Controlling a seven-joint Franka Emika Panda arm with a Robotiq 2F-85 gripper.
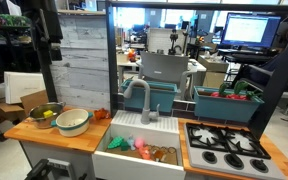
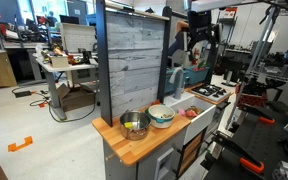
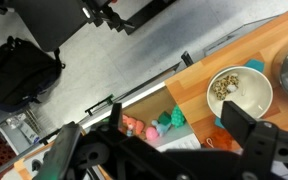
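My gripper stands open, its two fingers apart at the bottom of the wrist view, with nothing seen between them. It hangs high above the counter's left end in exterior view 1, where the gripper (image 1: 54, 40) is dark and small. A white bowl with a teal rim (image 1: 72, 124) rests on the wooden counter; in the wrist view small bits lie inside the bowl (image 3: 246, 98). Beside it is a metal pot (image 2: 134, 126) holding something yellow. The white sink (image 1: 104, 162) contains several toy foods, including a green one (image 3: 177, 117) and pink ones.
An orange item (image 1: 101, 114) lies between bowl and sink. The faucet (image 1: 146, 95) rises behind the sink. To the right is a black-grated stove (image 1: 224, 140); a teal bin with red and green items (image 1: 222, 106) stands behind it. Wooden panels (image 2: 134, 70) back the counter's left end.
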